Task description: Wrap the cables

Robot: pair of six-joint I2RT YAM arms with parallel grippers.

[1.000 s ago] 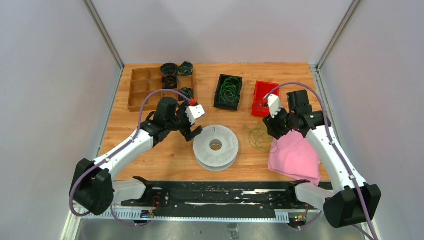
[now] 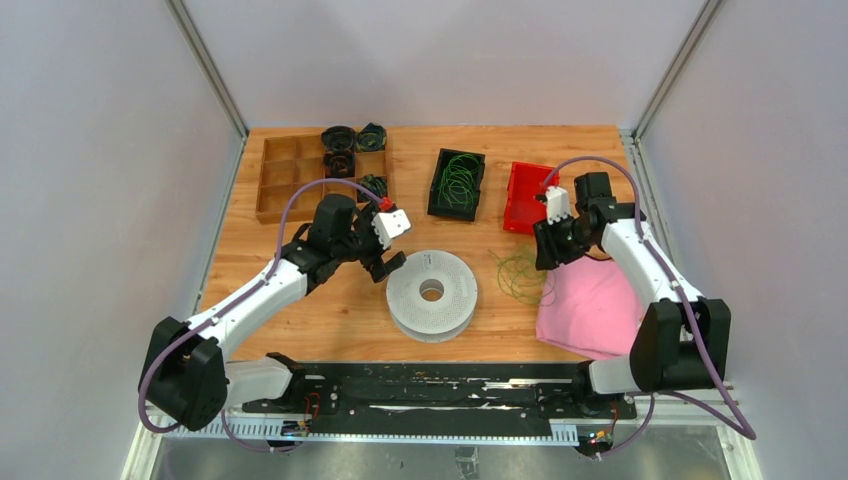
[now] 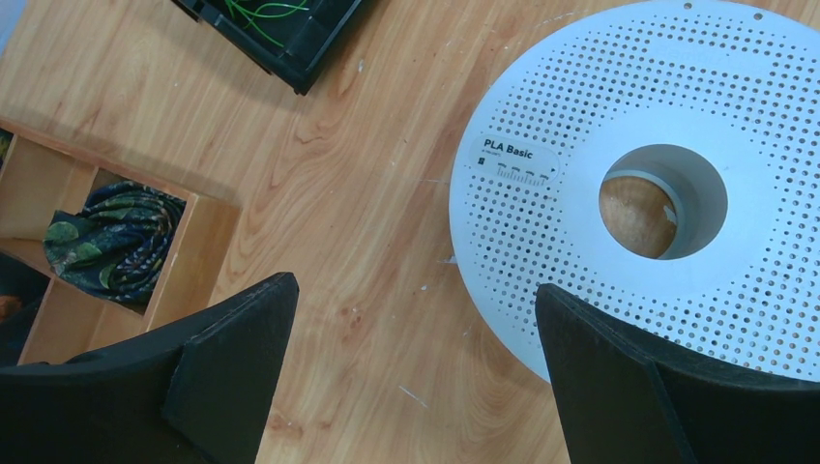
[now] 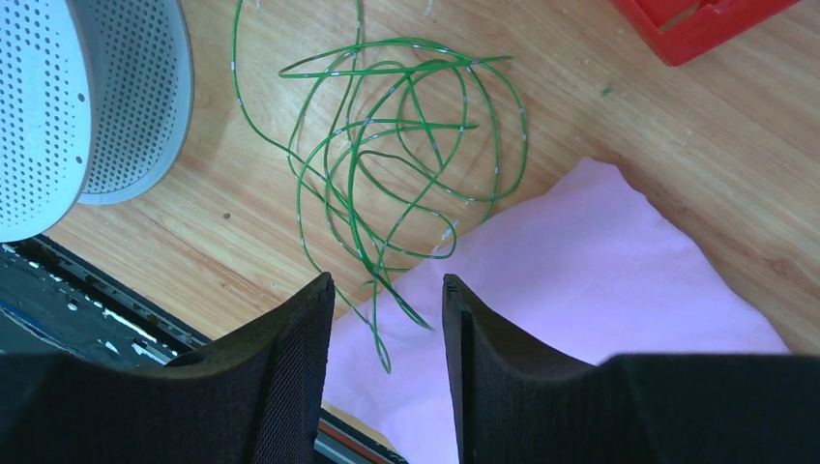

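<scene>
A loose tangle of thin green cable (image 4: 353, 217) lies on the table, its lower end overlapping the pink cloth (image 4: 600, 280). Above that end, my right gripper stands part open; strands show below the space between its fingers, and none is gripped. From above, the same cable (image 2: 518, 276) sits just left of the right gripper (image 2: 545, 265). My left gripper is open and empty over bare wood, at the left side of the large grey-white spool (image 3: 571, 232). The spool (image 2: 460, 290) lies flat with its hole facing up.
Behind the spool is a black bin (image 2: 434, 203) holding green cable. A red bin (image 2: 522, 200) stands near the right arm. The wooden compartment tray (image 2: 280, 172) at the back left has several dark wrapped bundles. Bare table lies between spool and tray.
My right gripper has shifted only a little, beside the cable. The left arm, spool and cable look unmoved.
</scene>
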